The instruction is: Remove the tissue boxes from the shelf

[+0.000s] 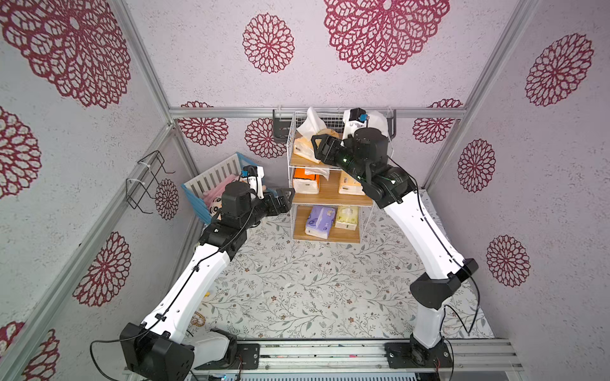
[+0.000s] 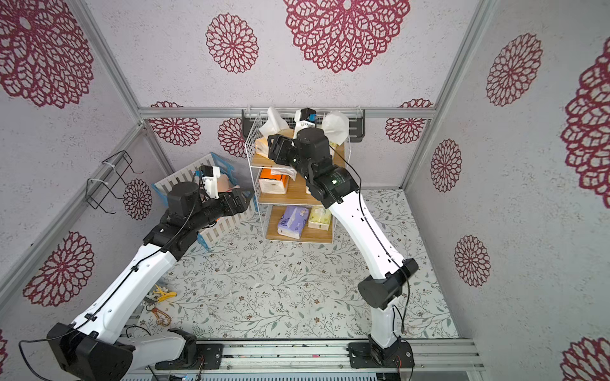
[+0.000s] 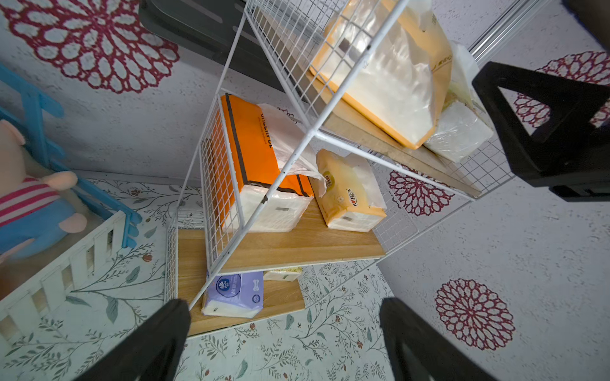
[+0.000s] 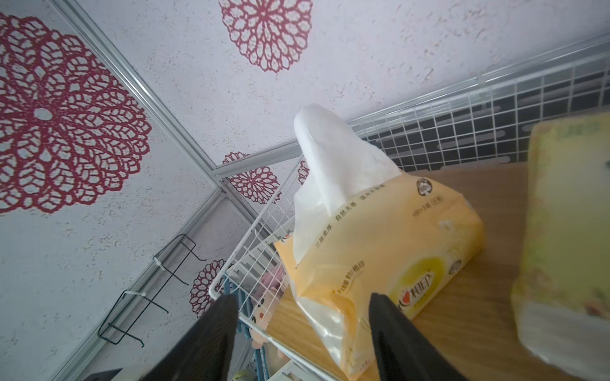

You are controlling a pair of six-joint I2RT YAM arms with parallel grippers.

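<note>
A yellow-orange tissue pack (image 4: 387,241) with its tissue pulled up sits at the left of the top shelf. My right gripper is open in front of it, nothing gripped; this pack's lower edge lies beyond the fingers. Farther right on that shelf is a pale green pack (image 4: 562,222). An orange-and-white pack (image 3: 254,158) and a yellow pack (image 3: 349,190) occupy the middle shelf. Purple (image 1: 320,219) and light yellow (image 1: 347,217) packs rest on the bottom one. My left gripper hangs open and empty at the rack's left side, near middle-shelf height.
White wire sides (image 3: 222,165) bound the rack's shelves. A blue-and-white crib (image 1: 209,177) with a plush toy (image 3: 38,209) stands left of the rack. Open floor (image 1: 305,285) lies in front. A wire hook rack (image 1: 146,181) is on the left wall.
</note>
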